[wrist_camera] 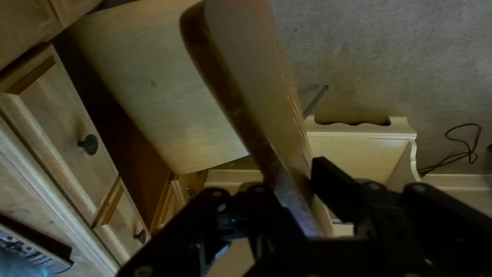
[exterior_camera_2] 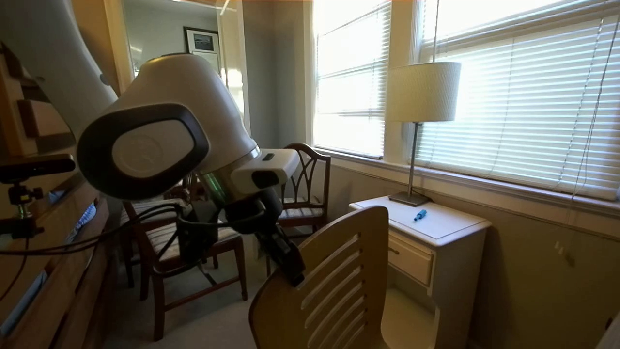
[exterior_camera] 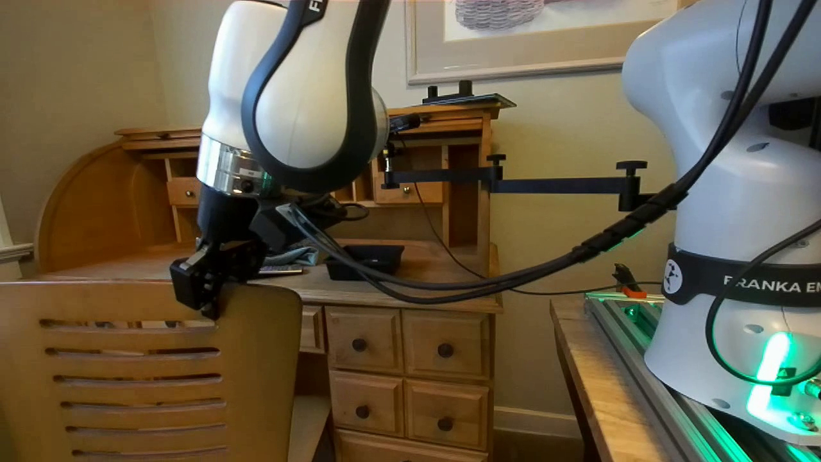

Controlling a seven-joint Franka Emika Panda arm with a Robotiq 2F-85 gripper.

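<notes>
A wooden chair with a slotted backrest (exterior_camera: pixel 254 346) stands in front of the roll-top desk (exterior_camera: pixel 415 265). The top edge of that backrest (wrist_camera: pixel 263 134) runs between the two fingers of my gripper in the wrist view. Shut on the wood, the gripper (exterior_camera: pixel 204 285) grips the edge from above, near the backrest's right corner in exterior view 1. From the other side, the gripper (exterior_camera_2: pixel 293 270) sits against the backrest (exterior_camera_2: pixel 348 261) near its upper left corner. Beyond the backrest, the chair's pale seat (wrist_camera: pixel 161 83) shows close to the desk drawers.
On the desk lie a black tray (exterior_camera: pixel 365 262) and some grey cloth (exterior_camera: pixel 296 256). A white side table (exterior_camera_2: pixel 427 218) with a lamp (exterior_camera_2: pixel 424 93) and a blue object (exterior_camera_2: pixel 420 215) stands near the chair. Dark striped-seat chairs (exterior_camera_2: pixel 174 244) are behind the arm. Carpet (wrist_camera: pixel 392 55) lies open beside the chair.
</notes>
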